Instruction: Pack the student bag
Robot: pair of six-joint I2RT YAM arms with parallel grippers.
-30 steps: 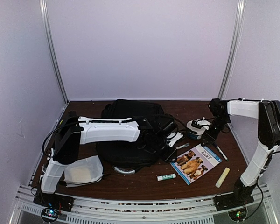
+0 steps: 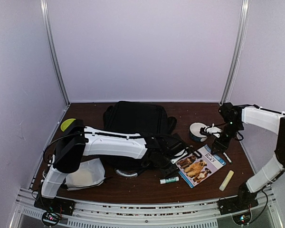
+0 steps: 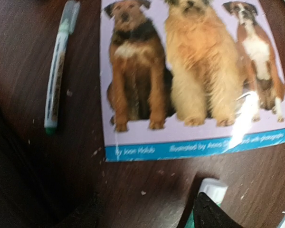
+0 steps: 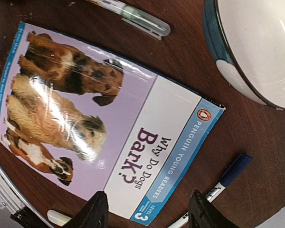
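Observation:
The black bag (image 2: 135, 118) lies at the table's middle, partly covered by my left arm. To its right rests the dog book (image 2: 199, 167), face up. My left gripper stands open near the book's lower edge, above the glue stick (image 3: 213, 191); nothing is held. A green marker (image 3: 58, 76) lies beside the book, by the bag. My right gripper is open over the book's title end, its fingers apart and empty. Close to that end lies a blue-capped marker (image 4: 218, 187).
A round white-and-blue container (image 2: 197, 129) stands behind the book. The pale yellow stick (image 2: 226, 180) lies at the front right. On the left are a white pouch (image 2: 92, 173) and a yellow-green bowl (image 2: 67, 124). Bare table shows along the front edge.
My left gripper moved right over the book's left part. The right arm has swung outward to the right. The objects lie where they were.

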